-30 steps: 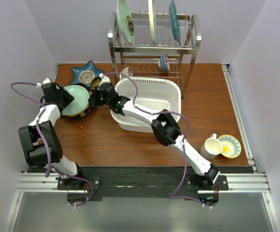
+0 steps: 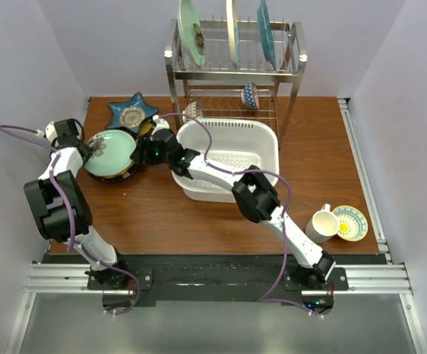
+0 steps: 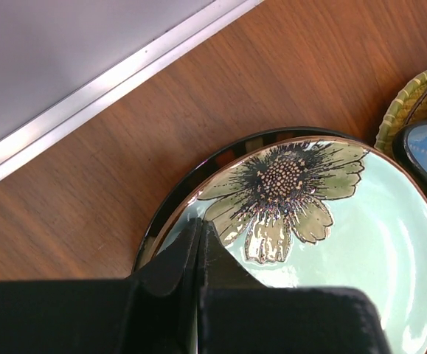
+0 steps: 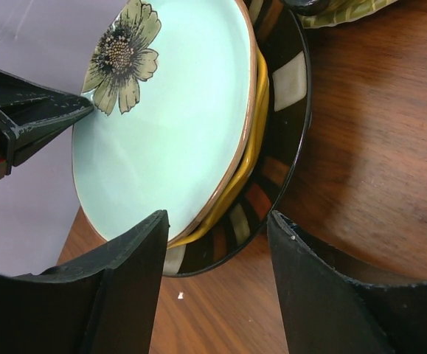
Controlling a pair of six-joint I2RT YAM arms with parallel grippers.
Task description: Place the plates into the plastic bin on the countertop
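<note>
A pale mint plate with a dark flower lies on top of a stack at the left of the countertop. Under it, the right wrist view shows a yellow rim and a dark patterned dish. My left gripper is shut at the plate's flowered edge, with nothing visible between its fingers. On the opposite side, my right gripper stands open, its fingers near the stack's rim and nothing held between them. The white plastic bin sits at the middle, its visible floor bare, partly covered by my right arm.
Behind the stack lies a blue star-shaped dish. A metal rack with upright plates and cups stands at the back. A white mug and a small patterned plate are at front right. The countertop's right side is largely clear.
My left gripper has moved left from over the plate to its left edge. Its fingers have closed without getting hold of the mint plate, which still lies on the stack. The right arm and the bin have shifted only a little.
</note>
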